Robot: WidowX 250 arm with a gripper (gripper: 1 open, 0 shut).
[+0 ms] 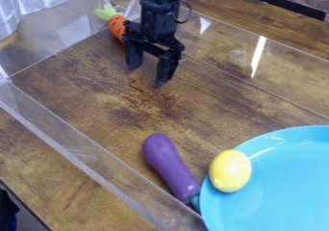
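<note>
My black gripper (149, 60) hangs open over the far part of the wooden table, nothing seen between its fingers. Just to its left and behind it lies an orange carrot (117, 28) with pale green top, partly hidden by the gripper. In the near right, a purple eggplant (171, 166) lies against the edge of a blue plate (280, 201), and a yellow lemon (230, 171) sits on the plate near its left rim.
Clear low transparent walls border the work area on the left and at the back right. The middle of the table (110, 105) is bare.
</note>
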